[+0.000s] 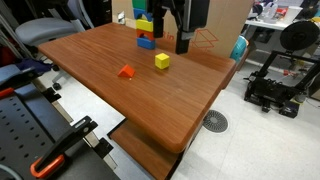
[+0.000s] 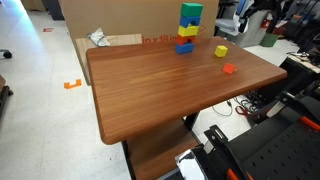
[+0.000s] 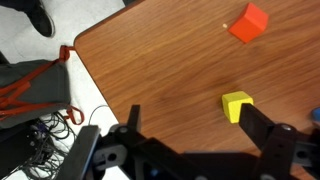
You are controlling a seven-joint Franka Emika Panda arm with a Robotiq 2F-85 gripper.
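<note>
A yellow block point(image 1: 162, 61) rests on the wooden table, below my gripper point(image 1: 170, 42). My gripper is open in the wrist view, with its fingers wide apart and tabletop and part of the yellow block showing between them. There the yellow block point(image 3: 236, 105) lies beside the right fingertip, partly covered by it. A red-orange block point(image 1: 126, 72) sits apart on the table, towards the left. Farther back stands a colored stack, its bottom block point(image 1: 147, 43) blue; exterior view 2 shows its green top block point(image 2: 191, 10).
The wooden table point(image 1: 188, 90) is bare towards its right end. A cardboard panel point(image 1: 215, 25) stands behind it. At the wrist view's right edge a bit of blue block point(image 3: 316, 114) shows. Off the table stands a black chair point(image 1: 65, 45).
</note>
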